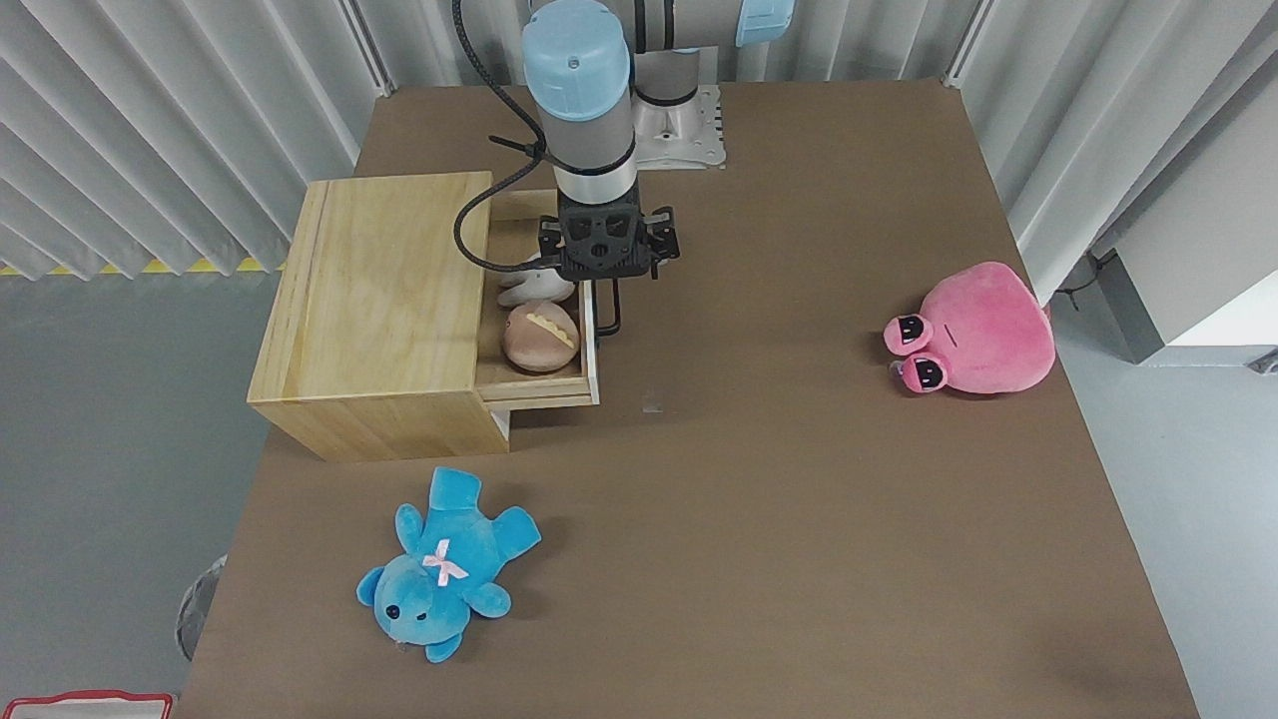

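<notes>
My gripper (608,246) is a black unit at the end of the arm, hanging over the open drawer of a pale wooden box (371,300). Its fingers are mostly hidden below its body, so I cannot tell whether it is open or shut. The drawer (535,390) holds a round pinkish-brown toy (539,348) with a cream stripe and, behind it, a white plush piece (530,286), partly hidden under the gripper.
A blue teddy bear (467,545) lies on the brown table (779,539) at the front left. A pink plush toy (982,330) sits at the right edge. The middle and front right are clear.
</notes>
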